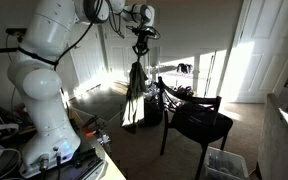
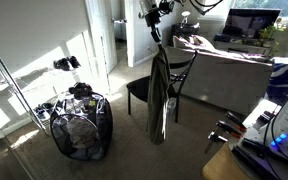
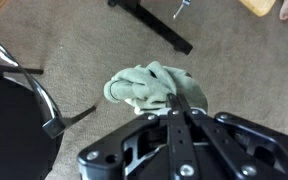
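A long grey-green cloth point(image 1: 134, 97) hangs from my gripper point(image 1: 139, 55), which is shut on its top end well above the floor. In exterior view 2 the cloth point(image 2: 158, 100) drops almost straight down, in front of the black chair from that side. The wrist view shows its bunched folds point(image 3: 149, 84) around the fingertips, which they partly hide. A dark mesh laundry basket point(image 2: 81, 130) with things inside stands on the floor, apart from the cloth.
The black chair point(image 1: 196, 118) stands on the carpet to the right of the cloth in exterior view 1. A clear bin point(image 1: 226, 164) lies at the lower right. Shoes point(image 2: 81, 90) sit behind the basket. Open carpet separates basket and cloth in exterior view 2.
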